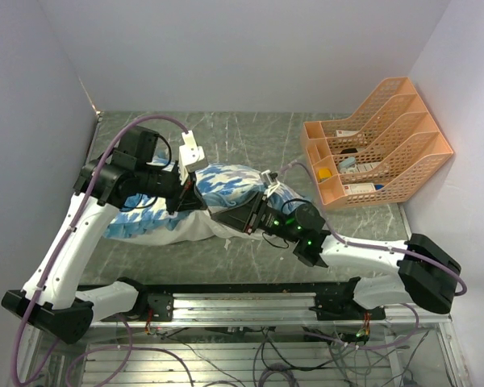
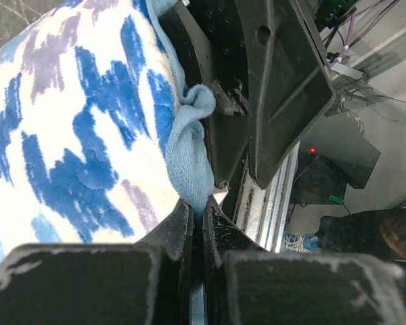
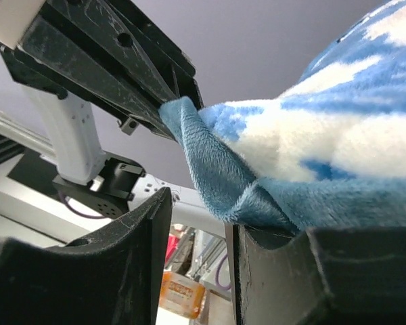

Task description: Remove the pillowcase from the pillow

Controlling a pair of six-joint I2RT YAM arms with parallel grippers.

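Observation:
The pillow in its blue-and-white patterned pillowcase [image 1: 231, 179] lies across the grey table, mostly under both arms. My left gripper is shut on the pillowcase's blue hem [image 2: 189, 162], which runs up between its fingers. My right gripper [image 1: 218, 215] is just to the right of the left one, at the cloth's near side. In the right wrist view its fingers stand part open, with the folded blue hem over the right-hand finger; whether the cloth sits between them is hard to tell.
An orange divided organiser [image 1: 387, 145] holding small items stands at the back right. Bare table [image 1: 194, 258] shows at the front and back. Metal rails run along the front edge, and walls enclose the sides and back.

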